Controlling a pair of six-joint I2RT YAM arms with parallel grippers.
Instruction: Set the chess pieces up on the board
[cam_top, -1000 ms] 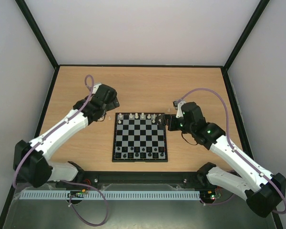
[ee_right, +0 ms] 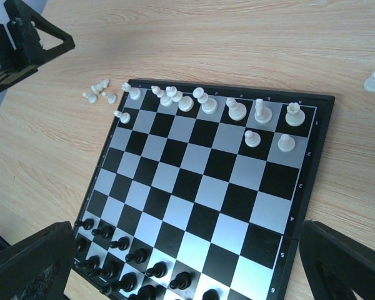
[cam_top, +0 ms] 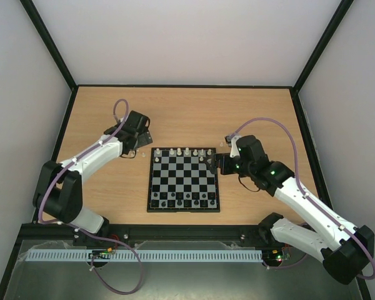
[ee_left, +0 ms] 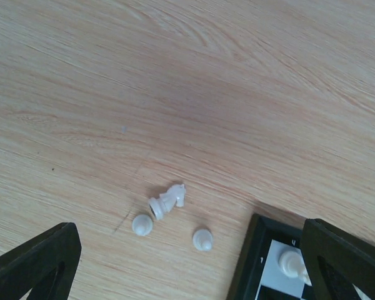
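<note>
The chessboard (cam_top: 183, 179) sits mid-table, black pieces (ee_right: 181, 280) along the near rows, white pieces (ee_right: 237, 109) on the far rows. Left of the board lie loose white pieces: a knight (ee_left: 167, 201) on its side and two small pieces (ee_left: 142, 225). My left gripper is open above them, nothing between its fingers. My right gripper hangs open over the board's right side, empty. More white pieces (ee_right: 374, 81) stand right of the board.
The wooden table (cam_top: 175, 112) is clear behind the board. Walls close in the sides and back. The left arm reaches over the table's left part, the right arm over the right.
The left arm has shifted, its elbow moving toward the back and right and its gripper turning slightly. The right arm is nearly still.
</note>
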